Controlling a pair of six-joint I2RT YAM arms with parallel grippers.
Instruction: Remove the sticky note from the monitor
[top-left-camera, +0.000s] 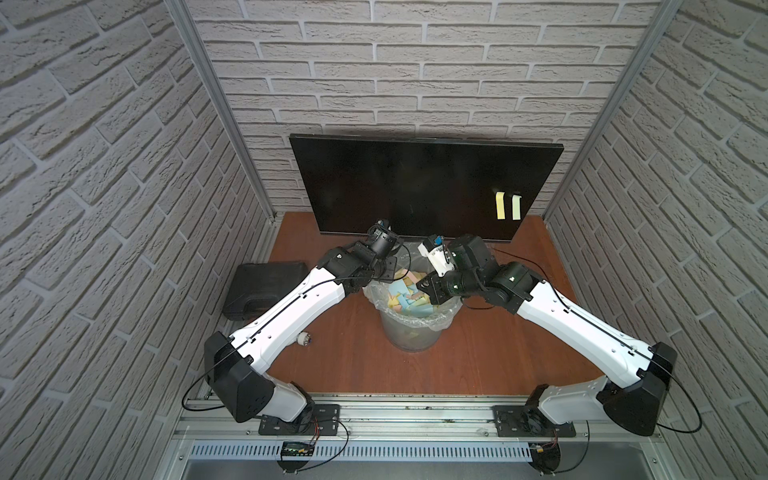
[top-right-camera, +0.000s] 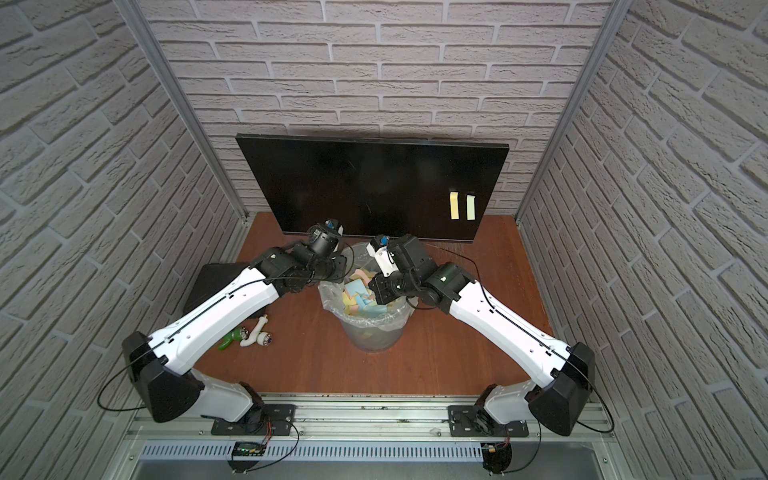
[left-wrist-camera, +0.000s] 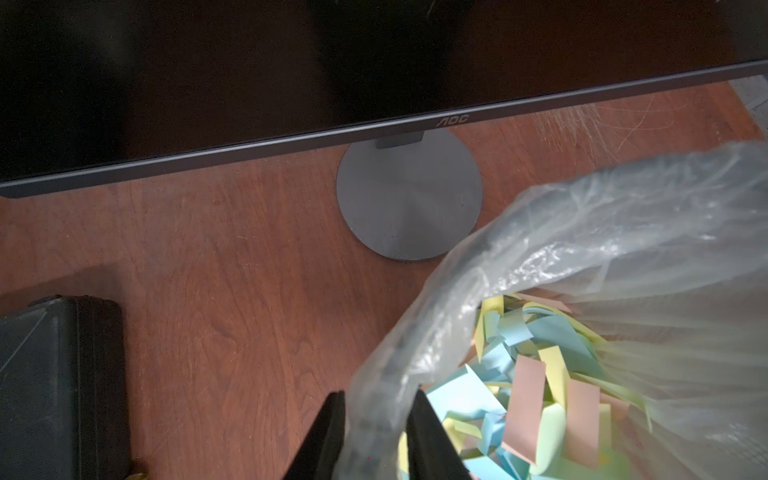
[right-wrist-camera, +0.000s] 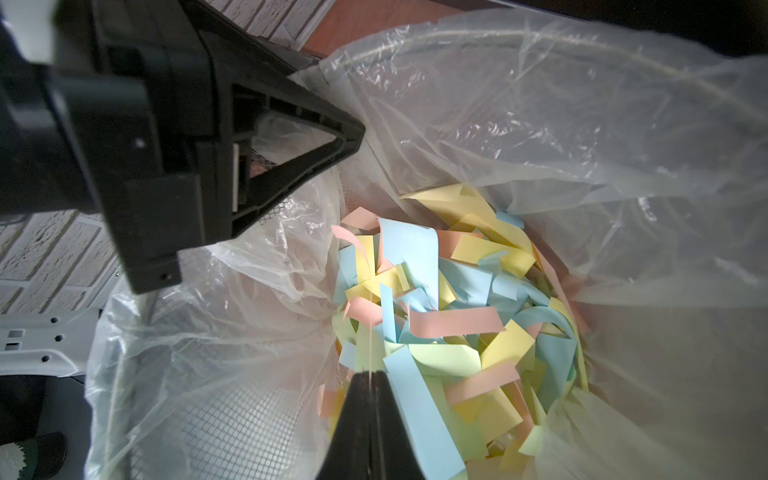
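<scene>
The black monitor carries two pale strips, a yellow sticky note and a paler one, at its right side. A lined bin full of paper notes stands in front. My left gripper is shut on the bag's rim. My right gripper hangs inside the bin mouth above the notes, shut; whether a thin note is between its fingertips is unclear.
A black case lies on the wooden table at the left, with small white and green objects near it. The table is clear right of the bin.
</scene>
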